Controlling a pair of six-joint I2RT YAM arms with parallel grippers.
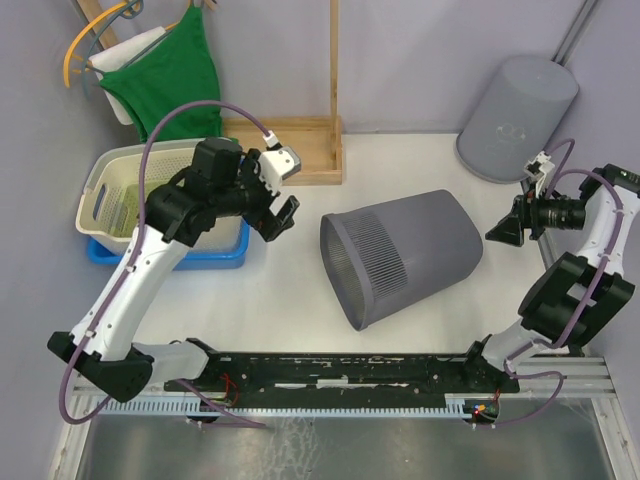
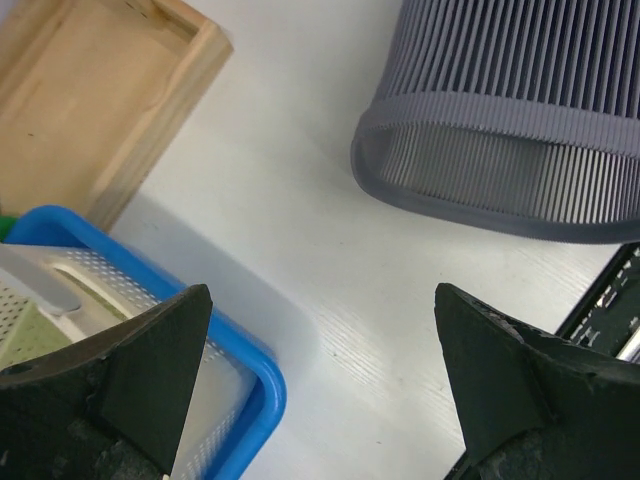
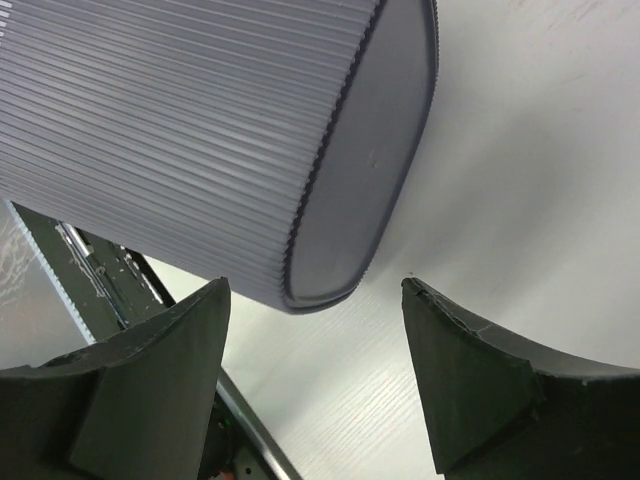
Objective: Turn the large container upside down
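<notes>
The large grey container (image 1: 430, 240) lies on its side on the white table, its open mouth turned toward the left and front, its closed base toward the right. Left of its mouth, and apart from it, my left gripper (image 1: 277, 222) is open and empty. The left wrist view shows the ribbed wall and mouth rim (image 2: 480, 205) beyond the fingers. On the other side, my right gripper (image 1: 508, 236) is also open, a short way from the base. In the right wrist view the flat base (image 3: 370, 150) and ribbed side are seen ahead of the fingers, not between them.
A second grey bin (image 1: 520, 110) stands at the back right corner. On the left are a cream basket (image 1: 95, 195) and a blue tray (image 1: 225, 258), under my left arm. A wooden stand (image 1: 325, 160) is at the back. Table in front of the mouth is clear.
</notes>
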